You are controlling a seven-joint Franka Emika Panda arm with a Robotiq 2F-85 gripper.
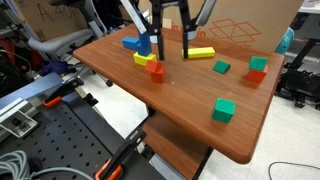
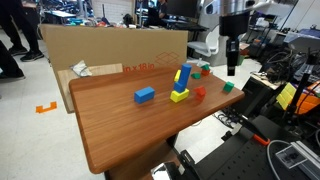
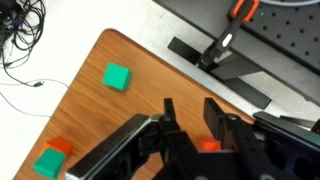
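Observation:
My gripper [image 1: 173, 56] hangs above the table with its fingers apart, and no block shows between them. Just left of it in exterior view 1, a red block [image 1: 155, 72] stands on the wooden table [image 1: 185, 95] near the edge. That red block [image 3: 210, 146] is partly covered by a finger in the wrist view. A green block [image 1: 223, 110] sits alone at the near right, and shows as well in the wrist view, where the green block [image 3: 117, 77] is clear of the fingers. Farther back, a green block [image 1: 259, 63] rests on a red one [image 1: 256, 76].
Yellow blocks [image 2: 180, 96] and a tall blue block [image 2: 185, 76] stand together left of the red block; another blue block [image 2: 145, 95] lies apart. A yellow bar [image 1: 200, 52] and a dark green piece [image 1: 221, 66] lie behind. Much of the table's left half is bare.

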